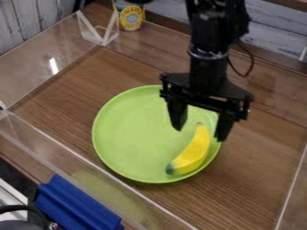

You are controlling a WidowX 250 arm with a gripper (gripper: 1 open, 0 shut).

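Note:
A yellow banana [189,153] lies on a green plate [126,135], toward its right side. My black gripper [211,119] hangs low over the back right of the plate, just beyond the banana, with its fingers spread apart and open. The banana's far end is close to the fingers; whether they touch it I cannot tell.
A can [128,16] and a clear, triangular acrylic piece stand at the back left. Blue blocks [74,206] lie at the front left. Bare wooden table [66,94] is free left and right of the plate.

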